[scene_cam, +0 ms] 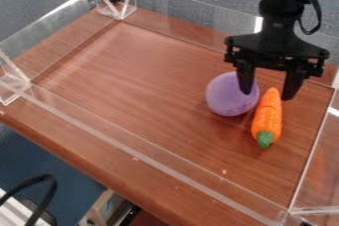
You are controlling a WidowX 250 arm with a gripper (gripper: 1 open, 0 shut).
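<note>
My black gripper [269, 79] hangs at the right, open, its two fingers spread above a purple ball [232, 97] and an orange toy carrot [268, 121]. The left finger is over the upper part of the ball, partly hiding it. The carrot lies lengthwise just right of the ball, green end toward the front.
Clear plastic walls edge the wooden table [133, 86]. The left and middle of the surface are bare. A dark cable curves at the lower left, off the table.
</note>
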